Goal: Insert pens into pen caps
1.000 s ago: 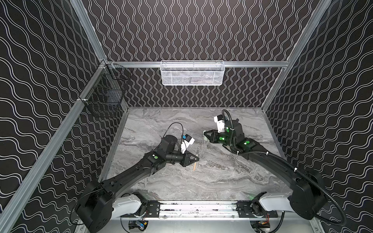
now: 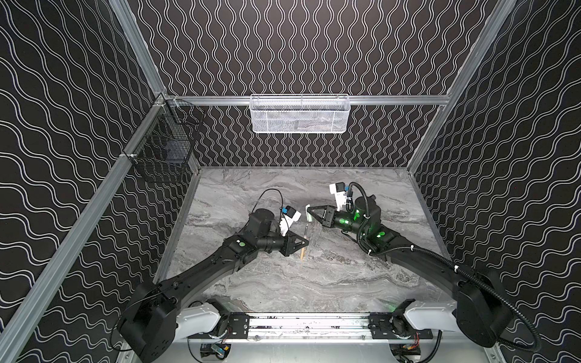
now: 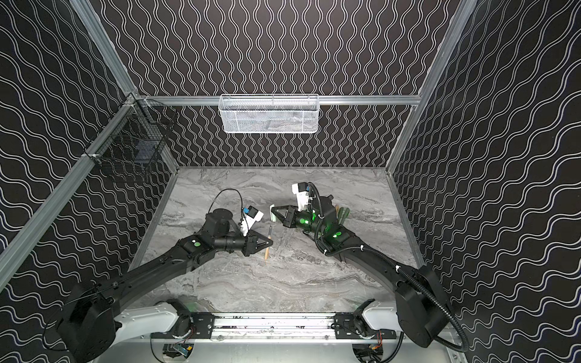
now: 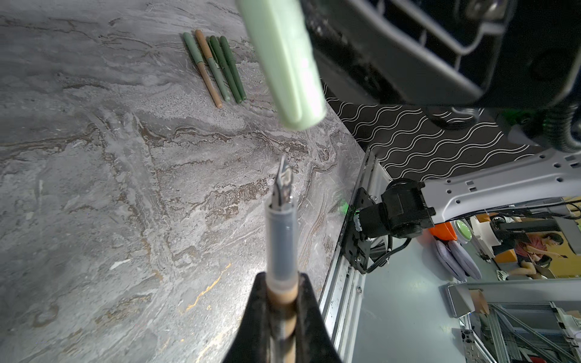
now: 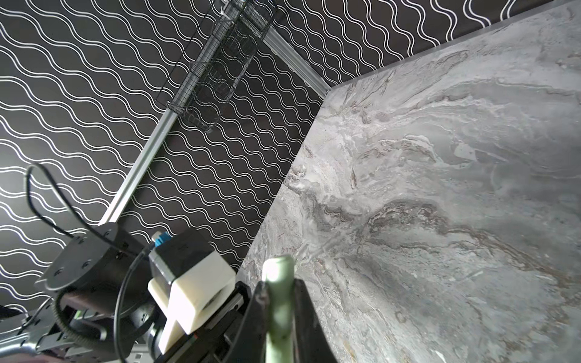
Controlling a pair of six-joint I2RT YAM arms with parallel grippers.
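Note:
In the left wrist view a pen (image 4: 282, 242) with a translucent sleeve and a metal nib stands between the fingers of my left gripper, which is shut on it. Its nib points up; its tan tail (image 2: 302, 254) hangs below the fingers. My right gripper (image 2: 309, 211) is shut on a pale green pen cap (image 5: 279, 284). Seen from the left wrist, that cap (image 4: 290, 72) is above the nib with a gap between them. The cap tilts slightly there, and its opening cannot be made out.
Several green and tan pens (image 4: 211, 66) lie side by side on the marbled table (image 4: 121, 211), partly behind the right arm in the top right view. A white mesh basket (image 2: 299, 115) and a black wire basket (image 2: 166, 145) hang on the frame.
My right gripper has moved left with the cap, towards the pen. The left gripper with the pen has shifted only slightly. Both stay shut.

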